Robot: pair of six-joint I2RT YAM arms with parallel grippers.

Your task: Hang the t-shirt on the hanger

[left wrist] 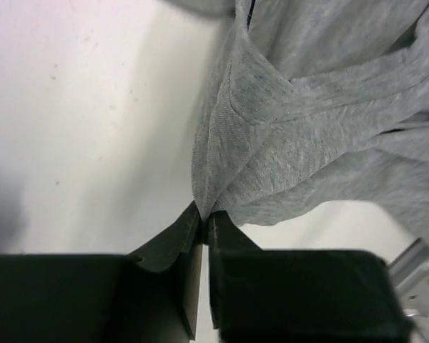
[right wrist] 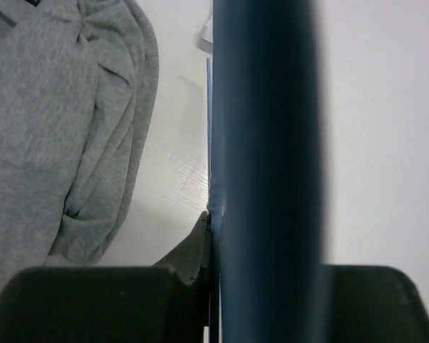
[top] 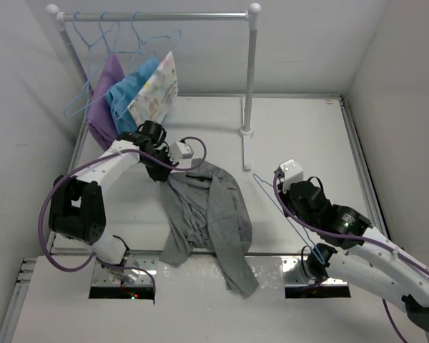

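Note:
The grey t-shirt (top: 214, 214) lies crumpled over the front middle of the table, its sleeves over the front edge. My left gripper is at its upper-left corner, the pinched grey fabric (left wrist: 272, 121) running into its fingertips. My right gripper is shut on a thin blue hanger (top: 293, 221), which slants down to the front right of the table in the top view and fills the middle of the right wrist view, blurred, to the right of the shirt.
A rack (top: 164, 16) at the back left holds blue hangers and hanging purple, blue and white cloths (top: 104, 114). A white rack foot (top: 247, 150) stands behind the shirt. The right rear of the table is clear.

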